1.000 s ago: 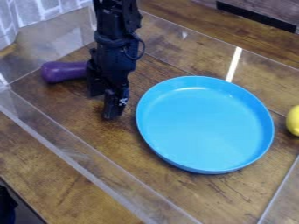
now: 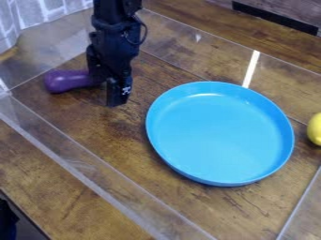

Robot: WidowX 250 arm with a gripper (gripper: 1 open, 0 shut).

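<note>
The black gripper (image 2: 111, 86) hangs low over the wooden table at upper left, its fingers open. Just left of it lies a purple eggplant-like object (image 2: 69, 81), partly behind the gripper; whether they touch I cannot tell. A large blue plate (image 2: 220, 131) sits to the right of the gripper.
A yellow object (image 2: 313, 132) is cut off at the right edge. Clear wooden table (image 2: 113, 178) lies in the lower left. Clear panels edge the left side, and a pale strip runs behind the plate.
The gripper has moved up and left in the view, away from the blue plate. The purple object stays near the same place.
</note>
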